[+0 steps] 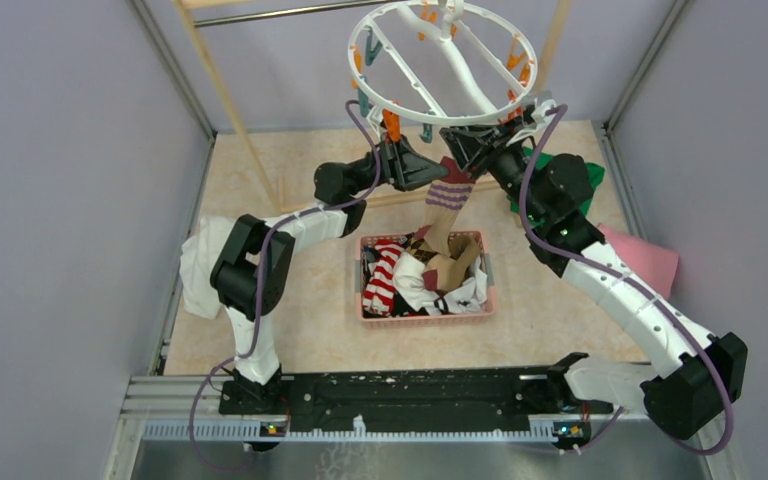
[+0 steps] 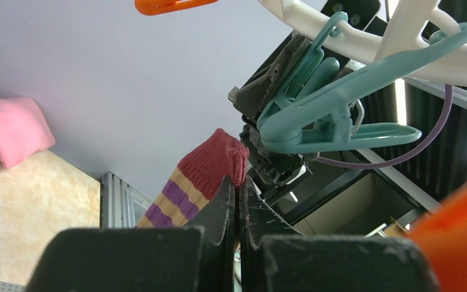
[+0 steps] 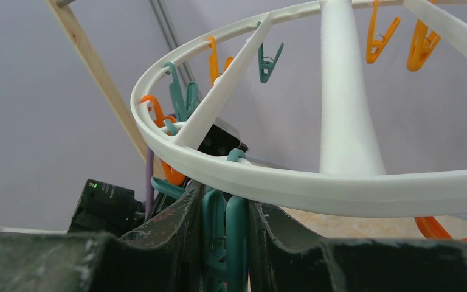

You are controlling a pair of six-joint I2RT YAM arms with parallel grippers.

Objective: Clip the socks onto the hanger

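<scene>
Pinched at its dark red cuff, a tan sock with purple stripes (image 1: 447, 196) hangs from the tips of my left gripper, which is shut on it. My right gripper is shut on a teal clip (image 3: 237, 234) hanging from the rim of the white round hanger (image 1: 358, 72). In the left wrist view, the sock's red cuff (image 2: 216, 157) is just below and left of that teal clip (image 2: 334, 115). The cuff looks outside the clip's jaws; exact contact cannot be told.
Below the hanging sock stands a pink basket (image 1: 426, 322) of several socks. Other orange and teal clips hang around the rim, an orange clip (image 1: 391, 124) close to my left gripper. White cloth (image 1: 200, 265), green cloth (image 1: 592, 180) and pink cloth (image 1: 645, 260) lie at the sides.
</scene>
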